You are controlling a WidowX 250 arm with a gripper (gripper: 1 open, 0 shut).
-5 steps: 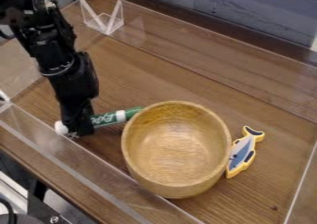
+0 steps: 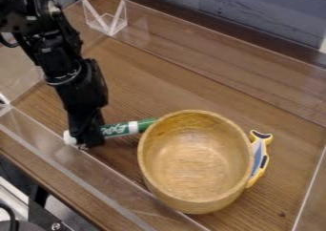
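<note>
My black gripper (image 2: pixel 90 132) is low at the left, shut on a green and white tube (image 2: pixel 125 128) that lies at a slant near the table's front-left edge, its white end poking out left of the fingers. The fingertips are dark and hard to make out. Right of the tube is a large round wooden bowl (image 2: pixel 195 154), empty, with the tube's far end close by its left rim.
A yellow, white and blue fish-shaped object (image 2: pixel 258 156) lies just right of the bowl. Clear plastic walls border the wooden table (image 2: pixel 192 73). The back of the table is clear except for a V-shaped piece of see-through plastic at the left.
The gripper and tube have shifted slightly right and down toward the front, the tube tilting a little. The bowl has moved slightly right.
</note>
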